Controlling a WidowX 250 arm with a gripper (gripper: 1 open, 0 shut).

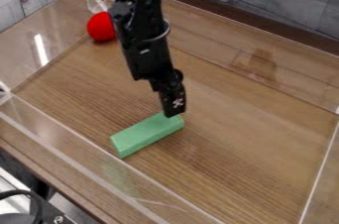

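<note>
My black gripper (169, 103) hangs from the arm over the middle of the wooden table, its tip just above and beside the upper right end of a light green block (143, 136). The block lies flat and diagonal in the lower middle. Whether the fingers are open or shut is hard to make out.
A red round object (99, 27) sits at the upper left behind the arm. The table (245, 139) is clear to the right. Raised edges run along the left and right sides, and a dark cable shows at the bottom left corner.
</note>
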